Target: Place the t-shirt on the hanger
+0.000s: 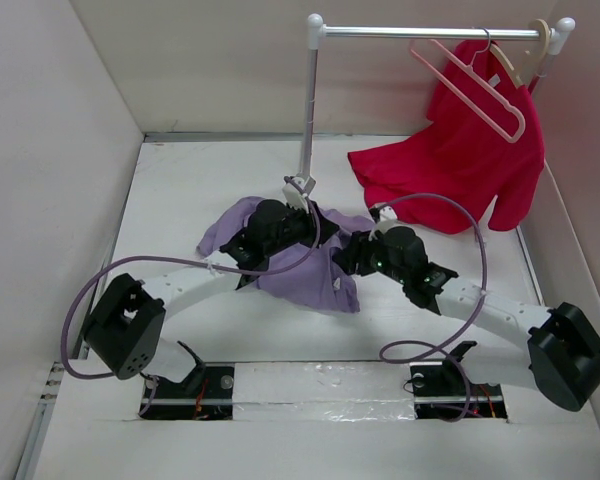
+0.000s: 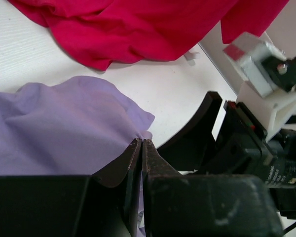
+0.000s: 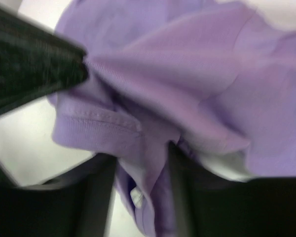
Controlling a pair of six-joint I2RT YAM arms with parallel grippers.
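A crumpled lavender t-shirt (image 1: 300,285) lies on the white floor below the rack. My left gripper is shut at the shirt's upper part, with lavender cloth showing at its tips; whether any is pinched is unclear. My right gripper (image 1: 348,254) is beside it over the shirt's right portion. In the right wrist view its fingers are parted around folded lavender fabric (image 3: 103,128), the lower part blurred. An empty pink hanger (image 1: 465,90) hangs on the rail.
A red garment (image 1: 470,180) on a wooden hanger drapes from the rack (image 1: 430,32) onto the floor at back right. Walls enclose the sides and back. Bare floor shows at left and front.
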